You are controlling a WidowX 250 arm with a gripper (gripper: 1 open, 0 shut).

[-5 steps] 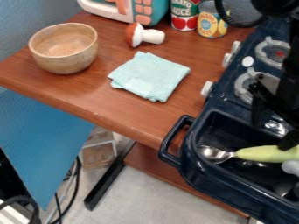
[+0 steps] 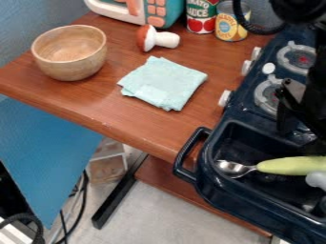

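Observation:
A dark robot gripper point(image 2: 295, 100) hangs at the right edge over the stove, mostly cut off by the frame; whether it is open or shut is unclear. Below it, a dark open bin point(image 2: 230, 207) holds a metal spoon point(image 2: 235, 168) with a pale green handle point(image 2: 292, 165), with a white object at the right edge. A wooden bowl point(image 2: 69, 65) and a folded light-blue cloth point(image 2: 162, 83) lie on the wooden table point(image 2: 128, 121).
A stove point(image 2: 253, 76) with white knobs stands at right. Cans point(image 2: 231, 26), a red-and-white mushroom-like item point(image 2: 158, 38) and a toy appliance point(image 2: 133, 8) are at the back. The table's front centre is clear.
The dark gripper at the right edge has shifted slightly; the objects on the table and in the bin look unmoved.

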